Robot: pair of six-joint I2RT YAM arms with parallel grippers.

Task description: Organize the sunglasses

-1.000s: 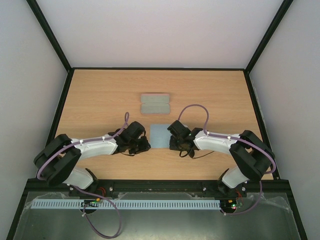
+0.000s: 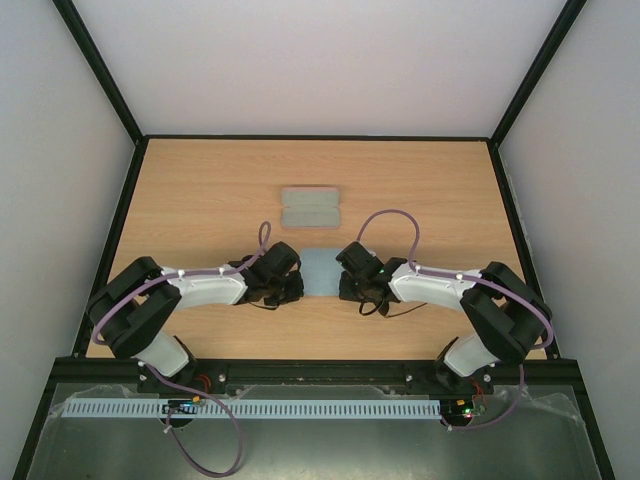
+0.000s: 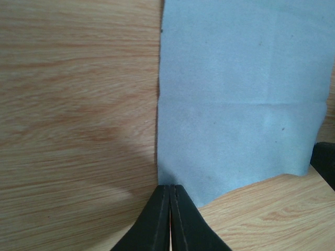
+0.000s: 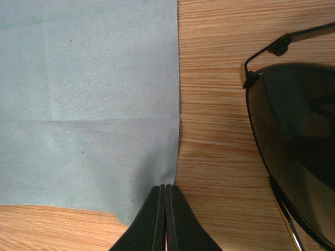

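A pale blue cloth (image 2: 320, 272) lies flat on the table between my two arms, creased across its near part. My left gripper is shut, its tips at a near corner of the cloth; whether any cloth is between them cannot be seen. My right gripper is shut with its tips at the opposite near corner, likewise unclear if pinching. Sunglasses (image 4: 293, 130) with a dark lens and thin metal frame lie just right of the cloth in the right wrist view, mostly under the right arm from above.
An open grey case (image 2: 310, 208) with a pinkish edge sits behind the cloth. The wooden table (image 2: 420, 170) is clear at the back and on both sides of the case. Walls border it left, right and behind.
My left arm has moved a little to the right, toward the cloth's corner. The right arm looks unchanged.
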